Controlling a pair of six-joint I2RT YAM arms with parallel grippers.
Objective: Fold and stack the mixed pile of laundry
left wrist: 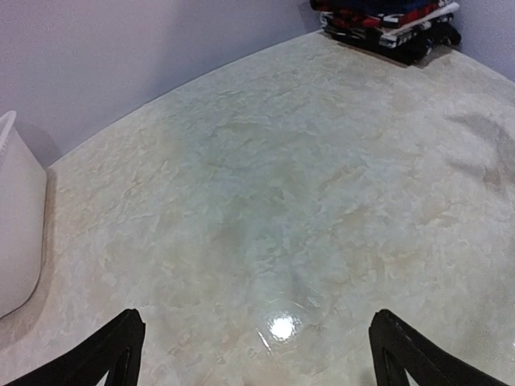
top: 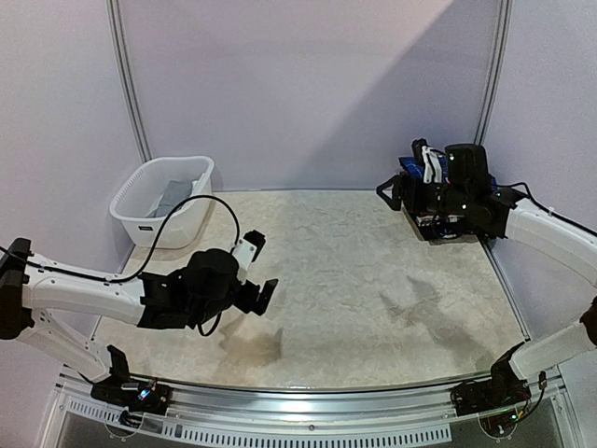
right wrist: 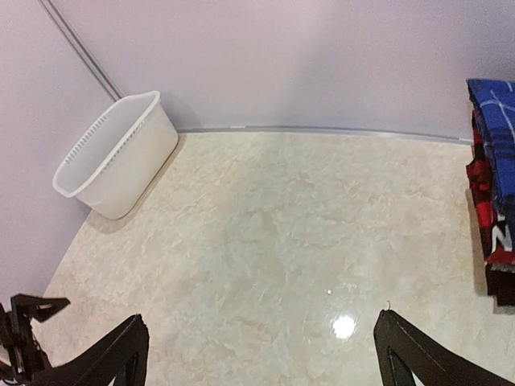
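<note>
A folded stack of clothes, dark with blue plaid, red and white layers, sits at the back right, mostly behind my right arm in the top view; the right wrist view shows its blue plaid top [right wrist: 495,129]. A white basket [top: 140,224] at the back left holds a grey cloth [top: 173,196]. My left gripper [top: 261,271] stands open and empty over the front left of the table. My right gripper [top: 392,191] is open and empty, in front of and left of the stack's top.
The middle of the table [top: 326,280] is bare. Walls enclose the back and both sides, and a metal rail [top: 308,429] runs along the front edge.
</note>
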